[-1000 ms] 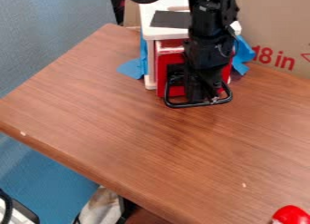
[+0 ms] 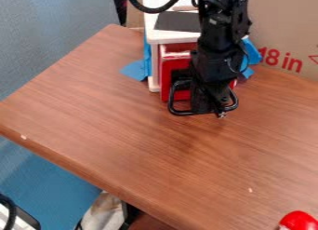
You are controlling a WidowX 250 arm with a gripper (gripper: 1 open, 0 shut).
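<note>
The black robot arm hangs over the back of the wooden table (image 2: 137, 159), its gripper (image 2: 211, 105) low in front of a red object (image 2: 176, 58) that stands there. A white item (image 2: 165, 20) with a dark grey strip sits with the red one, and blue pieces (image 2: 136, 69) show at both sides. Whether the gripper is open or shut, or holds anything, is not clear against the dark parts.
A red rounded object (image 2: 298, 223) lies at the near right corner. A cardboard panel (image 2: 284, 33) stands behind. The front and left of the table are otherwise clear.
The lower part of the gripper has shifted and turned slightly, dropping a little on the right side. The other objects look unmoved.
</note>
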